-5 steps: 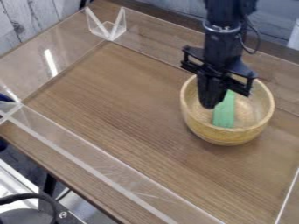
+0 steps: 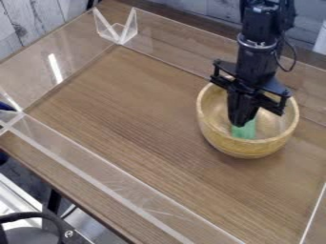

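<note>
The black gripper [image 2: 245, 107] reaches down from the top right into a tan bowl [image 2: 216, 138] on the wooden table. Its fingertips are inside or just over the bowl, near a green object [image 2: 245, 128] lying in it. The gripper looks shut; whether anything is between its fingers is hard to see, and part of the green object is hidden behind it.
The wooden table [image 2: 121, 119] is mostly clear to the left and front of the bowl. A clear plastic item [image 2: 116, 30] stands at the back left. A black round fixture [image 2: 29, 231] is at the lower left corner.
The gripper has moved slightly to the right over the bowl, and less of the green object shows.
</note>
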